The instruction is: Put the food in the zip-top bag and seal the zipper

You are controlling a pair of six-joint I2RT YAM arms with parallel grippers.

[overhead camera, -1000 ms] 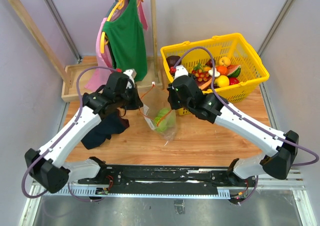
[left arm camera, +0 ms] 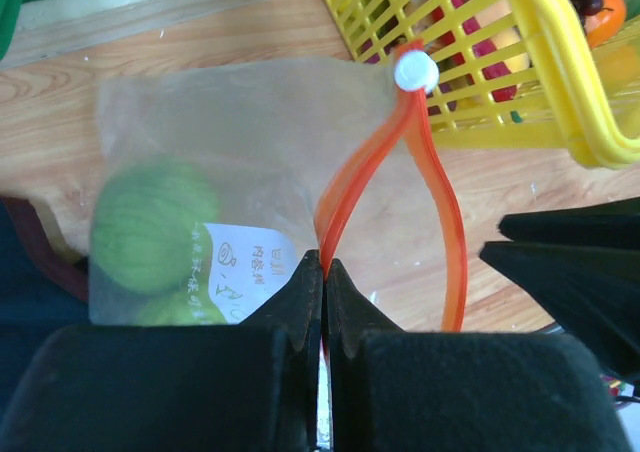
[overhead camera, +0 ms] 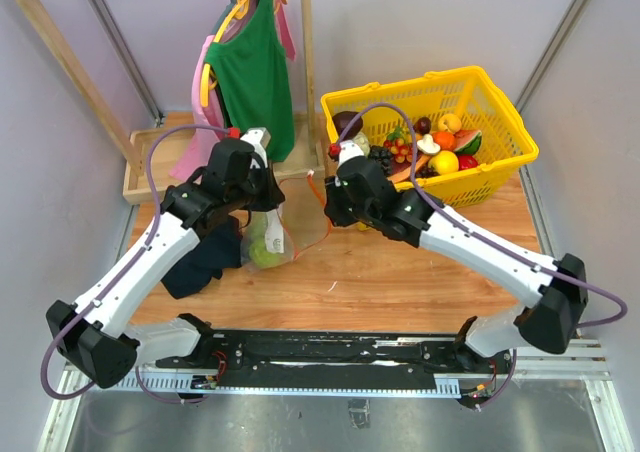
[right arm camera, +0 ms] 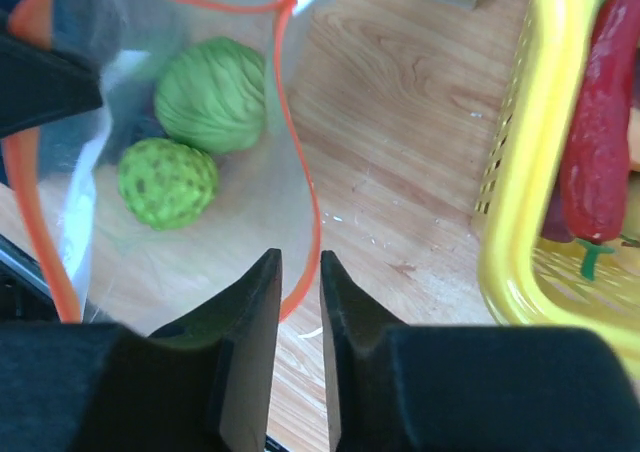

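The zip top bag (overhead camera: 272, 234) hangs from my left gripper, which is shut on its orange zipper edge. It holds green food: in the right wrist view a cabbage (right arm camera: 210, 92) and a round green piece (right arm camera: 167, 182). The orange zipper (left arm camera: 440, 202) forms a loop with a white slider (left arm camera: 416, 71) at one end. My right gripper is part open beside the bag's orange edge, which runs just behind or between its fingertips; I cannot tell if they touch it.
The yellow basket (overhead camera: 490, 172) of toy food stands at the back right, close beside my right gripper. A wooden rack with clothes (overhead camera: 250, 62) is at the back left, a dark cloth (overhead camera: 200, 267) lies left of the bag. The front table is clear.
The bag's body has swung leftwards, from between the arms to under my left gripper. My right arm has shifted slightly left and down in the top view.
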